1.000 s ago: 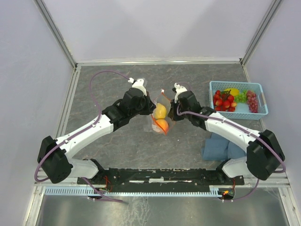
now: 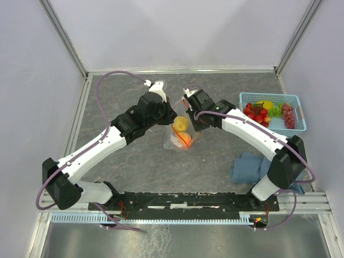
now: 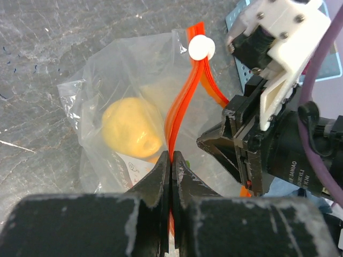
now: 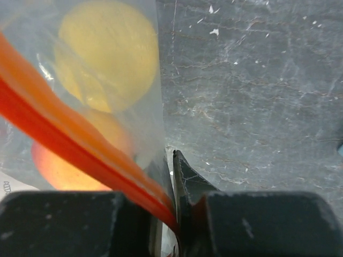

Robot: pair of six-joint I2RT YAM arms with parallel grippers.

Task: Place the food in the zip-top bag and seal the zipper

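A clear zip top bag (image 2: 171, 143) with an orange zipper strip hangs between my two grippers, its mouth parted. Inside lie a yellow fruit (image 2: 180, 124) and, nearer the front, an orange-coloured fruit (image 2: 184, 140). In the left wrist view my left gripper is shut on the bag's orange edge. My right gripper is shut too, with the orange strip (image 4: 91, 140) running down between its fingers at the bag's right side. The far end of the zipper carries a round white slider end (image 3: 199, 48).
A light blue basket (image 2: 300, 114) at the back right holds strawberries (image 2: 257, 114), green grapes (image 2: 276, 110), red grapes (image 2: 287, 116) and a yellow item (image 2: 265, 104). Blue cloth (image 2: 246, 169) lies at the front right. The table's left side and front middle are bare.
My right gripper moved left, closer to the left one. The left arm has shifted slightly.
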